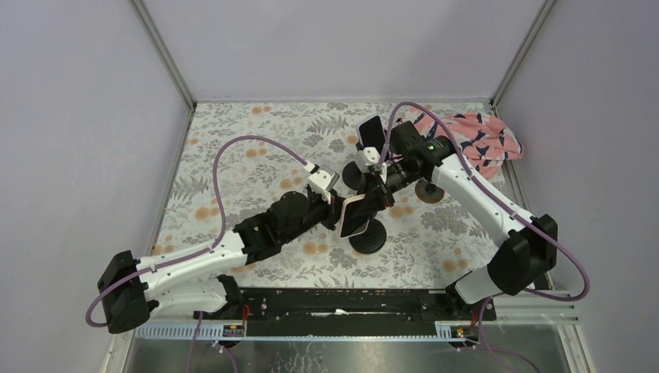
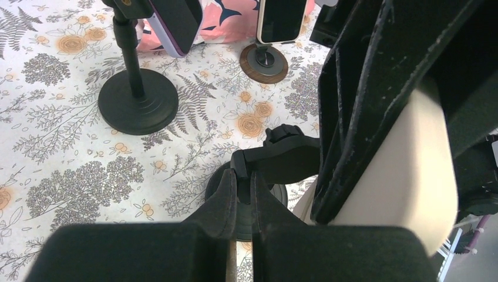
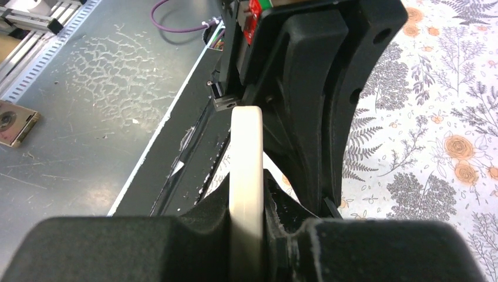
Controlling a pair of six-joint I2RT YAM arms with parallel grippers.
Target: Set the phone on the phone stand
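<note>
A pale phone (image 1: 353, 215) is held by my right gripper, shut on its edge, just above a black phone stand with a round base (image 1: 368, 239). The phone's pale edge (image 2: 399, 182) fills the right of the left wrist view. My left gripper is at the stand's upper arm (image 2: 282, 158), fingertips close together on it; whether they grip it is hard to tell.
Behind stand another phone on a black stand (image 2: 135, 97) and a phone on a small wooden-based stand (image 2: 264, 69). A pink patterned cloth (image 1: 482, 140) lies at the back right. The table's left side is clear.
</note>
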